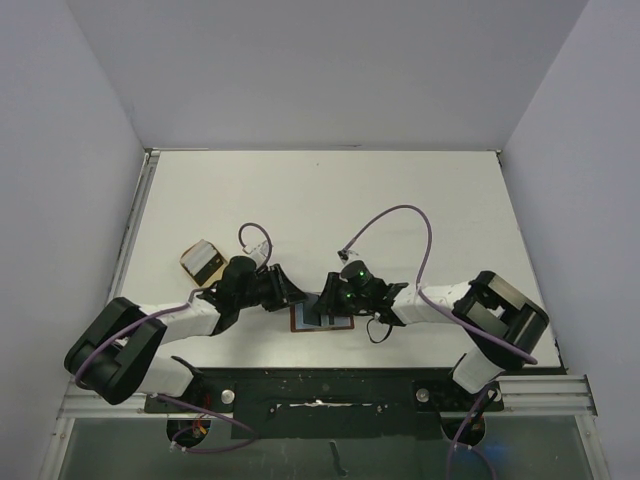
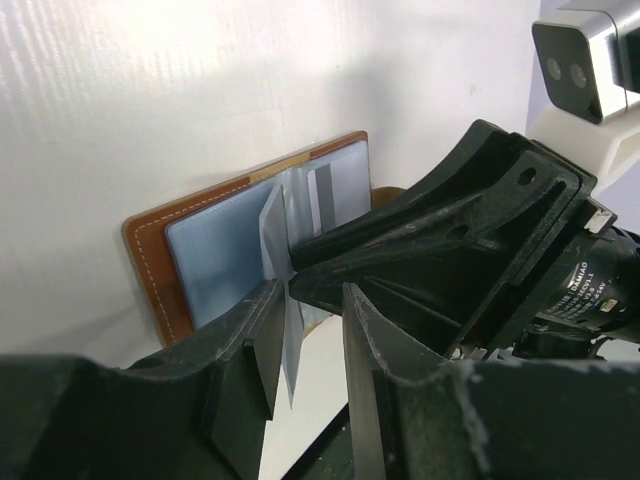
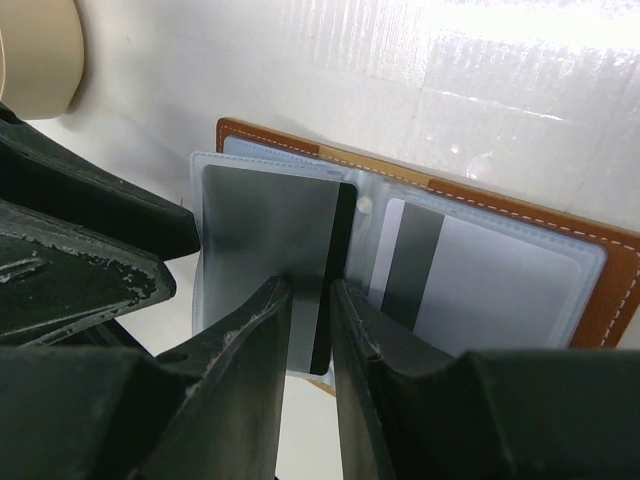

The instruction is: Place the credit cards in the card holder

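The brown leather card holder (image 3: 596,236) lies open on the table between my grippers, with pale sleeves and cards (image 3: 470,280). A grey card with a black stripe sits at a clear sleeve on the holder's left part; in the left wrist view that flap stands tilted. My right gripper has its fingertips at this card's stripe, slightly apart; whether they grip it is unclear. My left gripper stands open beside the raised flap, fingertips near it. The right gripper's black fingers also show in the left wrist view, touching the flap.
A cardboard tray (image 1: 186,250) with white and dark cards lies at the back left of the table. The back and right of the white table (image 1: 330,190) are otherwise clear.
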